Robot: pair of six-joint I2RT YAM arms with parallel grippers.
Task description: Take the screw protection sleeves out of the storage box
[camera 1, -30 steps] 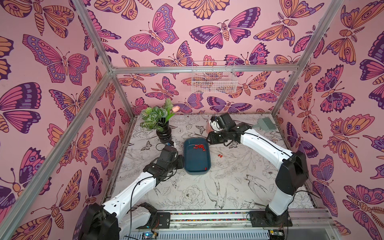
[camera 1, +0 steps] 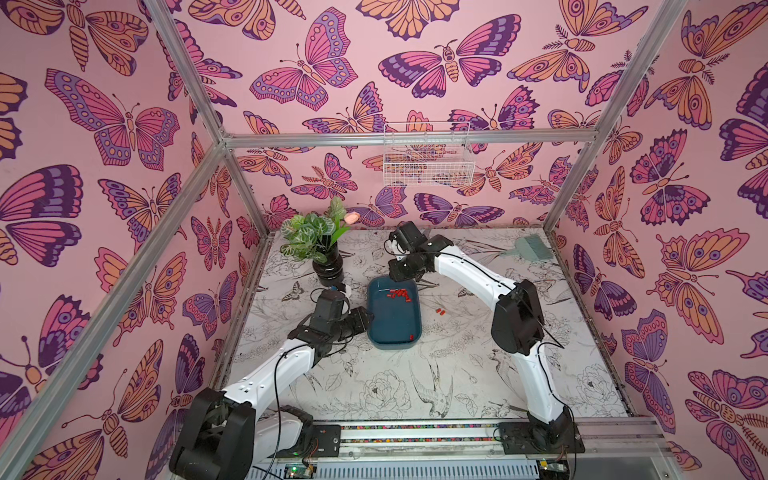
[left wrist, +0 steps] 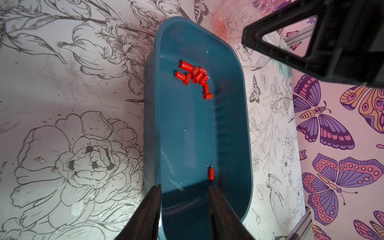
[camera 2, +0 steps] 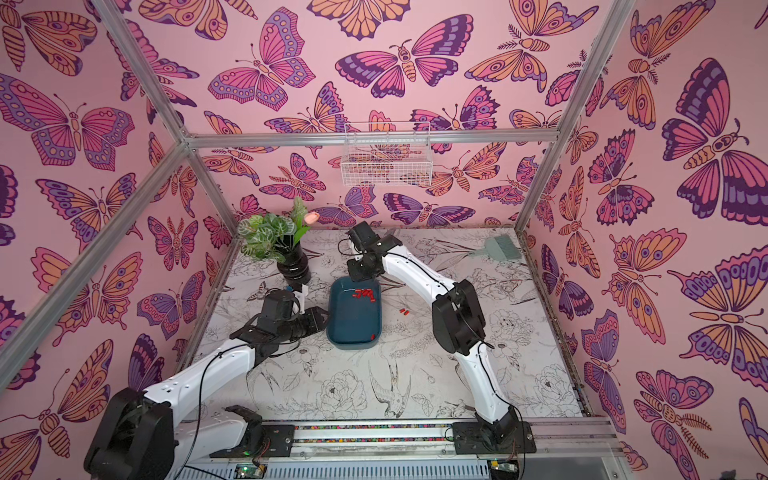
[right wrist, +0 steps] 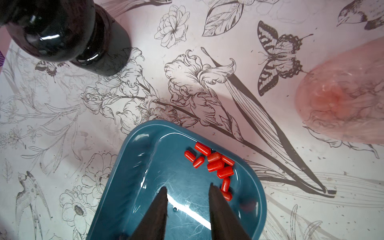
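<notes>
The blue storage box [camera 1: 395, 324] stands mid-table. Several red screw protection sleeves [right wrist: 216, 165] lie clustered at its far end, and a lone red sleeve [left wrist: 211, 173] rests near its front corner. Two more sleeves [camera 1: 440, 311] lie on the table right of the box. My left gripper is open at the box's left edge, with nothing between its fingers. Over the far end of the box hangs my right gripper; its fingers are apart and nothing shows between them. The cluster lies ahead of those fingertips in the right wrist view.
A black vase with a plant [camera 1: 326, 264] stands left of the box's far end. A translucent pinkish object [right wrist: 340, 94] is beyond the box. A grey-green item [camera 1: 533, 248] sits at the back right; the front of the table is clear.
My right gripper has moved left from the box's far right corner to above its far end. The left arm has shifted slightly. The sleeves lie where they were.
</notes>
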